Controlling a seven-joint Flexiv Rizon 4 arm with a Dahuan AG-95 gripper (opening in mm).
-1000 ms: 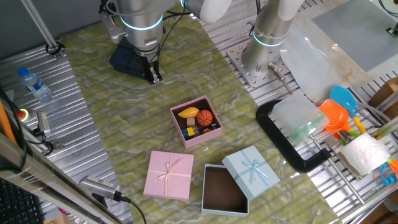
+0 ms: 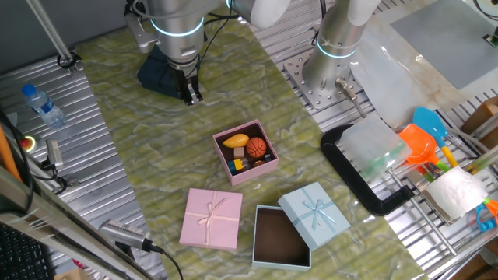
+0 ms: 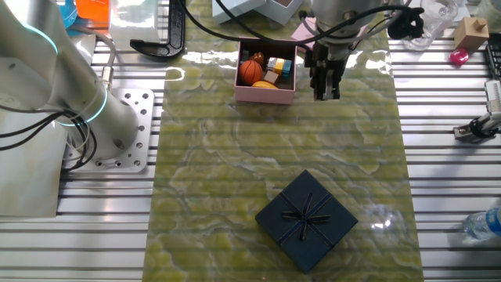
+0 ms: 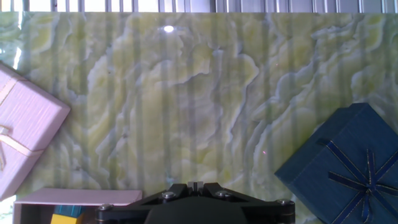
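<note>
My gripper hangs above the green marbled mat, between the dark blue box and the pink box. In the wrist view its fingers come together at the bottom centre; the gripper is shut, and no object shows between them. An open pink box holds a yellow mango-like toy, a small basketball and several small blocks. Its pink lid with a ribbon bow lies nearby. A light blue box stands open and empty, with its bowed lid leaning on its edge. The dark blue box is closed.
A black C-shaped frame, a translucent container and colourful toy tools lie on the slatted table beside the mat. A water bottle lies at the opposite side. Mat space around the gripper is clear.
</note>
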